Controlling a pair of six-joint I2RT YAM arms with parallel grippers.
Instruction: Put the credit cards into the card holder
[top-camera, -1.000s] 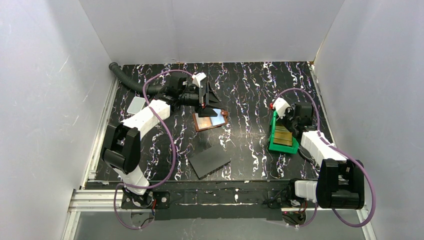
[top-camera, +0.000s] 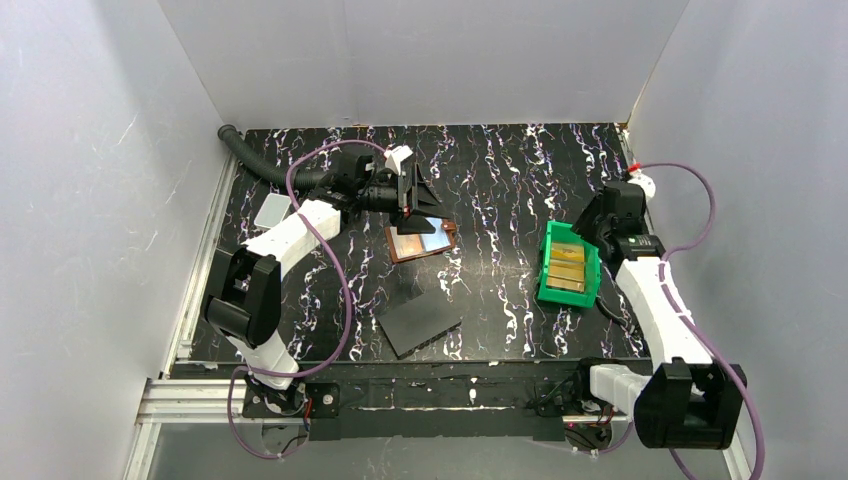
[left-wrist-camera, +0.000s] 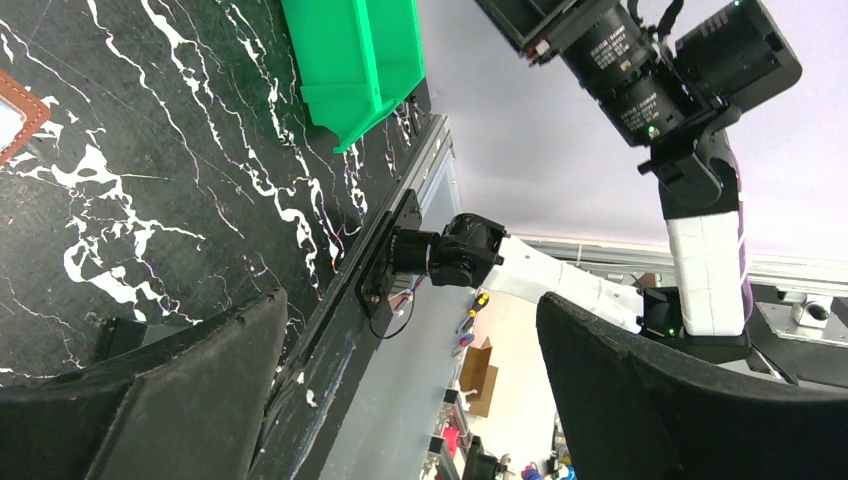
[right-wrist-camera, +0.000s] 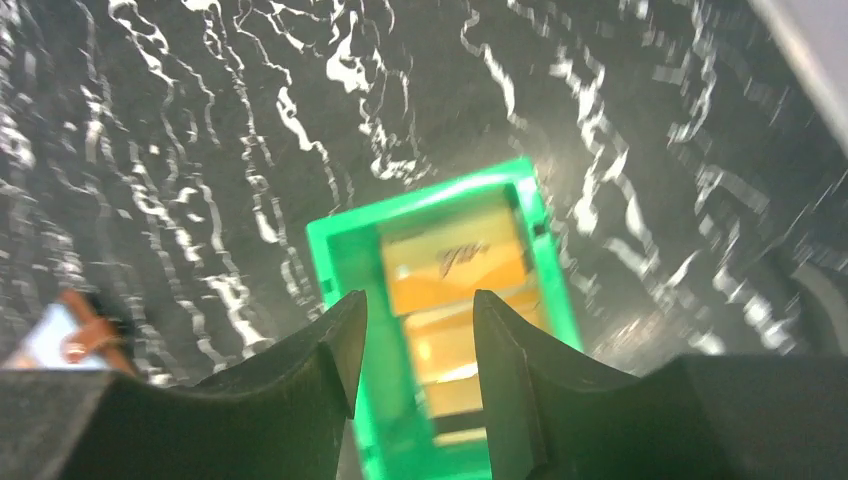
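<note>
The brown card holder lies open on the dark marbled table, partly covered by my left gripper in the top view. Pale and bluish cards or pockets show inside it. In the left wrist view that gripper's fingers stand wide apart, empty, and only a corner of the holder is visible. Gold-coloured cards lie in a row inside the green box. My right gripper is above the box, part open, with a clear gap and nothing held between its fingers.
A dark flat panel lies near the table's front edge. A small white square sits at the left, beside a thick black hose. Bare table separates the holder from the green box.
The right arm has swung back to the right, its wrist turning away from over the green box, so more of the cards show. The left arm, holder and box have stayed put.
</note>
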